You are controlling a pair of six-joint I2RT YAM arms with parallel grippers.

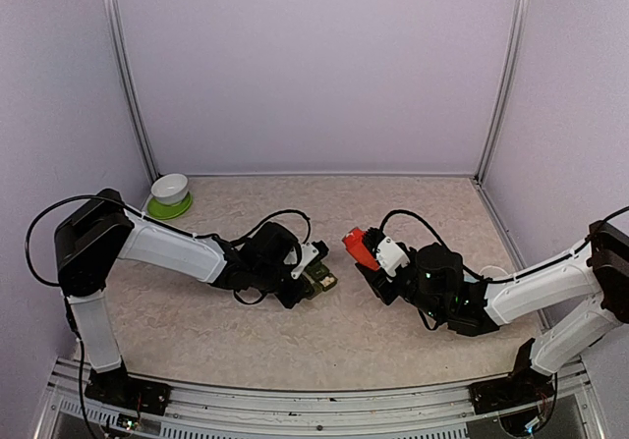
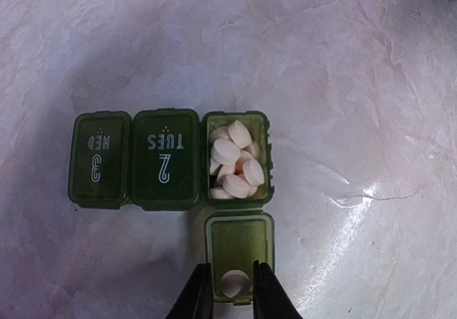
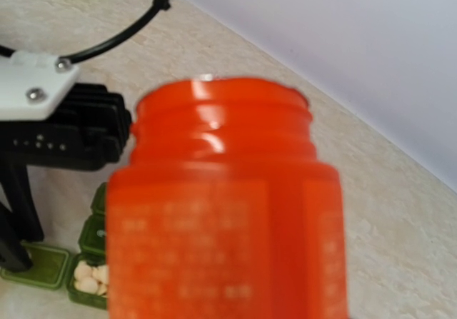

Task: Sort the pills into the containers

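A green pill organizer [image 2: 166, 190] lies on the table in the left wrist view. Its TUES and WED lids are closed, while the third compartment [image 2: 268, 155] stands open and heaped with white pills [image 2: 227, 152]. One single pill [image 2: 235, 283] rests on the inside of that compartment's folded-back lid [image 2: 241, 240]. My left gripper is part open at the lid, its two black fingers on either side of the single pill with gaps showing. My right gripper [image 1: 370, 254] is shut on an uncapped orange bottle [image 3: 228, 226], tilted above the table right of the organizer. The bottle's contents are hidden.
At the back left a white bowl [image 1: 170, 189] sits on a green plate [image 1: 157, 211]. A pale round item [image 1: 494, 273] is partly hidden behind the right arm. The table's back middle and front middle are clear.
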